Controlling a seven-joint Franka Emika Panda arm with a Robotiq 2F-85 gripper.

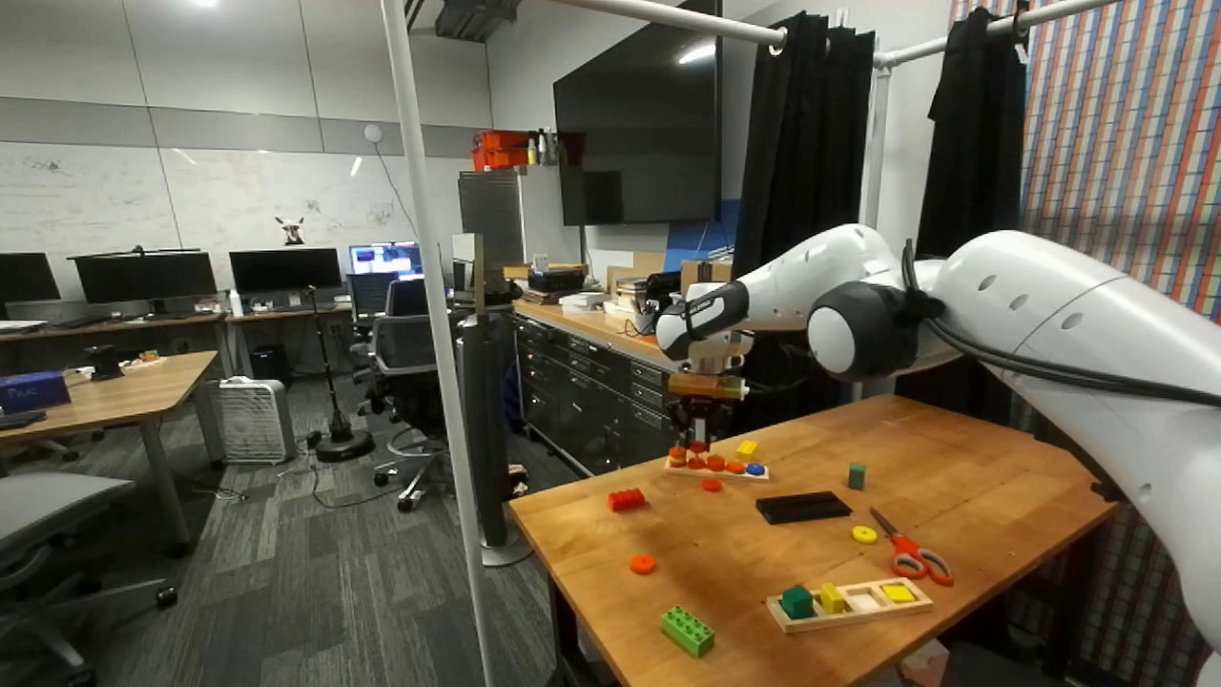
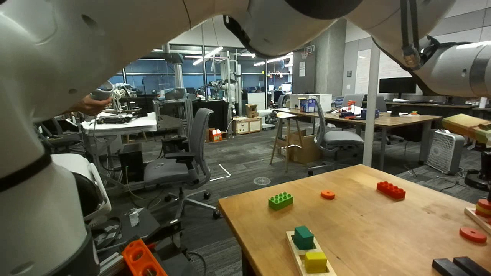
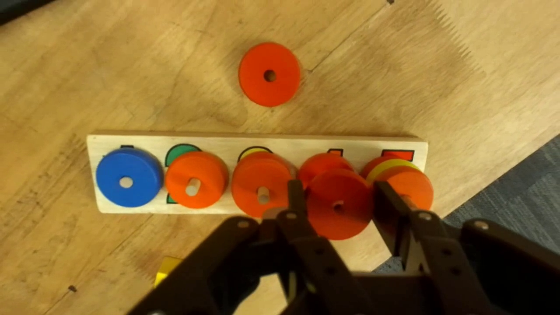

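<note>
Between the fingers of my gripper is a red ring with a centre hole, held flat, and the fingers are shut on it. It hangs over the wooden peg board, partly covering another red ring on the fourth peg. Along the board from the left in the wrist view come a blue ring, an orange ring and a second orange ring. At the right end, red, yellow and orange rings are stacked. A loose red ring lies flat on the table beside the board.
A yellow block lies close to the board. Elsewhere on the table are a red brick, a black tray, scissors, a green brick and a shape board. The table edge runs just past the board's stacked end.
</note>
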